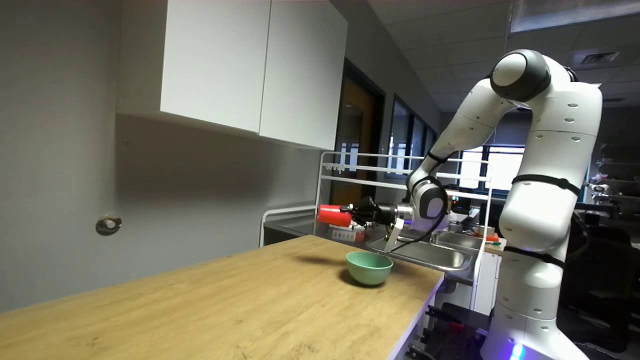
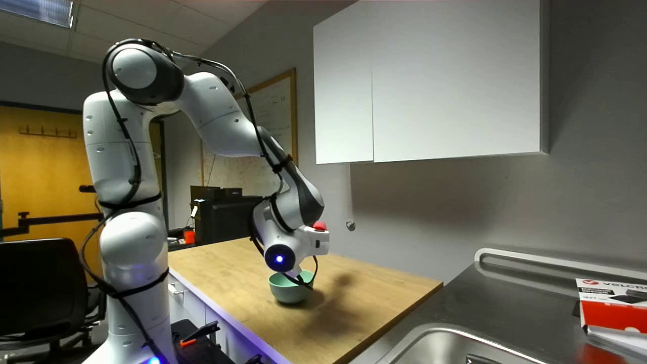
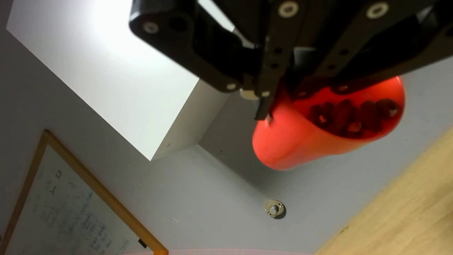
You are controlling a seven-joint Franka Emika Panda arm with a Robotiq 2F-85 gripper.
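A red cup (image 3: pixel 293 138) is held up off the table, with my gripper (image 1: pixel 351 210) shut on its side. The cup lies tipped nearly on its side, and several dark round pieces (image 3: pixel 354 117) show inside its mouth in the wrist view. Below and a little to the right of the cup in exterior view 1, a green bowl (image 1: pixel 369 268) stands upright on the wooden tabletop. The inside floor of the bowl is hidden. From exterior view 2 only a small part of the cup (image 2: pixel 319 226) shows past the arm.
The wooden tabletop (image 1: pixel 216 294) is otherwise bare. A metal sink (image 1: pixel 441 255) and a white rack (image 1: pixel 408 186) stand behind the bowl. A white cabinet (image 2: pixel 449 79) hangs on the wall above. A Velcro box (image 2: pixel 612 297) lies by the sink.
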